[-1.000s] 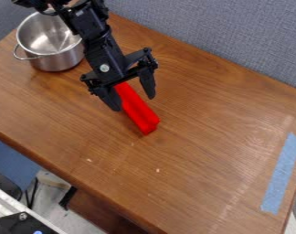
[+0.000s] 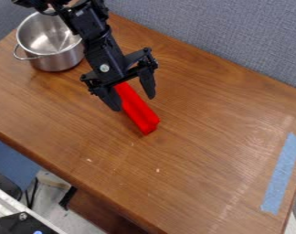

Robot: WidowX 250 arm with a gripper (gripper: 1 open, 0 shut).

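Note:
A red elongated object (image 2: pixel 141 115) lies on the wooden table (image 2: pixel 199 164), angled toward the lower right, its far end hidden behind the gripper. The black gripper (image 2: pixel 131 93) hangs over it with its fingers open, one on either side of the red object's upper part. Whether the fingers touch it cannot be told.
A steel pot (image 2: pixel 47 46) with a handle stands at the upper left, behind the arm. A strip of blue tape (image 2: pixel 281 172) lies along the right edge. The right of the table is clear, apart from the tape. The table's front edge runs across the lower left.

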